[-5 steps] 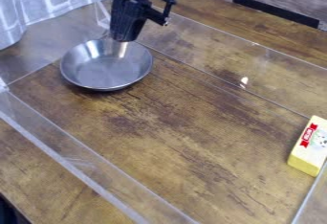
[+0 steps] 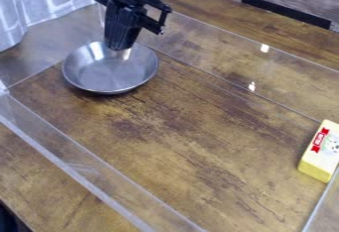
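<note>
A shallow metal bowl (image 2: 106,75) rests at the upper left of the wooden table. The black gripper (image 2: 117,40) hangs over the back part of that bowl, pointing down. Its fingertips look close together, and nothing can be made out between them. Whether they touch the bowl is unclear.
A yellow box (image 2: 320,152) with a red and white label lies at the right edge. A pale object (image 2: 8,23) stands at the far left. Clear plastic edges run along the table's sides. The middle and front of the wood are bare.
The gripper has moved slightly left and down over the bowl. The bowl and yellow box look unmoved.
</note>
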